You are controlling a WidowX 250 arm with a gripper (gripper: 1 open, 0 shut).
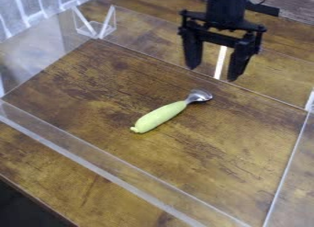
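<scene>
A pale yellow-green utensil (160, 116) with a silver scoop-like metal head (200, 96) lies diagonally on the wooden floor of a clear-walled bin, near its middle. My black gripper (219, 58) hangs above and behind it, at the top right of the camera view, open, with nothing visible between its fingers.
The bin's transparent walls (73, 146) surround the utensil, with bare wooden floor around it. A small white bracket (94, 27) stands at the back left corner, and a white railing or rack is beyond it at the top left.
</scene>
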